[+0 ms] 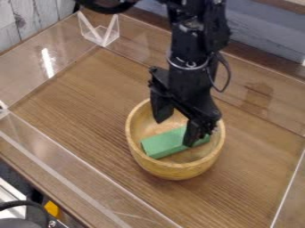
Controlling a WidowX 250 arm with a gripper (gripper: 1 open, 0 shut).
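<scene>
My black gripper (181, 119) hangs over a yellow bowl (174, 171) in the middle of the table, open, with one finger at the bowl's left and the other at its right. A green block (162, 146) lies in the bowl between and below the fingertips; whether they touch it I cannot tell.
The wooden table (71, 107) is clear to the left and right of the bowl. A clear plastic corner piece stands at the back left. Dark cables and a small yellow object show beyond the front left edge.
</scene>
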